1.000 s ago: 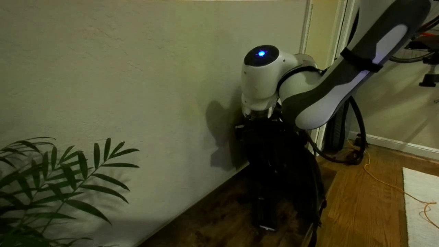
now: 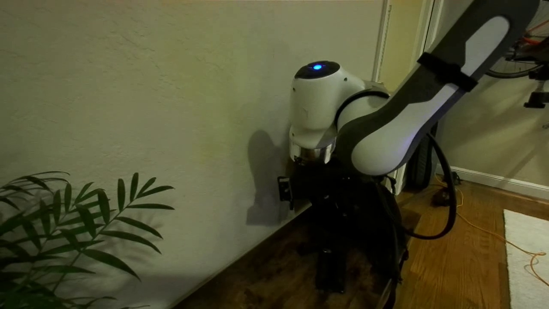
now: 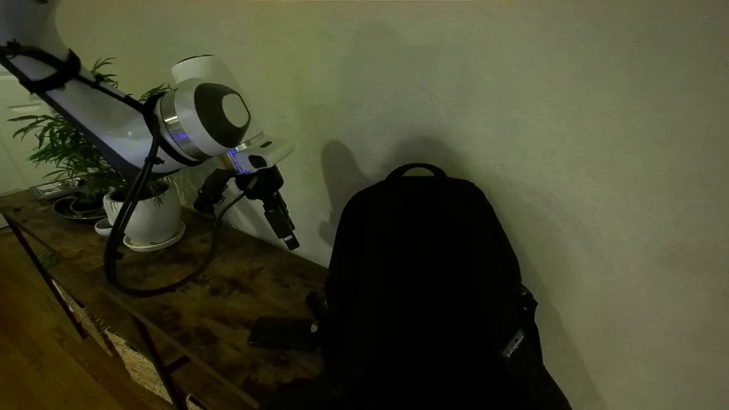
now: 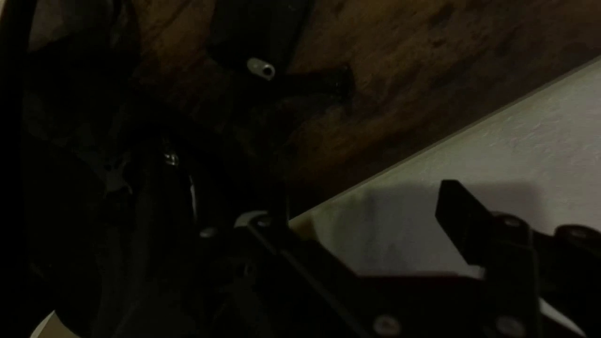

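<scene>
My gripper (image 3: 291, 244) hangs above the wooden table, close to the wall and to the left of a black backpack (image 3: 424, 287). In the wrist view its dark fingers (image 4: 465, 219) stand apart, with wall and table edge showing between them; I see nothing held. The backpack stands upright against the wall and fills much of the wrist view's dark left side. A flat black object (image 3: 283, 332) lies on the table by the backpack, with a small grey tab (image 4: 260, 68) at its end. Next to it is a short dark cylinder (image 4: 324, 83).
A plant in a white pot (image 3: 147, 215) stands at the table's far left end. The wall (image 2: 154, 103) runs along the table's back edge. A loop of cable (image 3: 113, 266) hangs from my arm. Bare tabletop (image 3: 225, 287) lies between pot and backpack.
In exterior view 1 my arm has moved to the left and a little lower, away from the backpack. The wrist's shadow on the wall has shifted left too.
</scene>
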